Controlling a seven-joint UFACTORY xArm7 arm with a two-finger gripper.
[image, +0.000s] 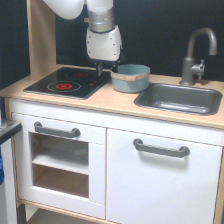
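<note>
A blue-grey pot (131, 82) with a tan rim or handle stands upright on the wooden counter, between the stovetop and the sink. The black stovetop (70, 83) with its red-ringed burners lies to the left, bare. My white arm comes down from the top, and its gripper (107, 69) is low at the pot's left edge, near the stovetop's right side. Its dark fingers are small and blend into the background, so whether they touch the pot or hold its rim does not show.
A sink (180, 98) with a tall grey faucet (194, 58) is at the right. Below the counter are a white oven door (58, 133) and a white cabinet door (160, 180), both with dark handles. A wooden post (41, 40) rises at the left back.
</note>
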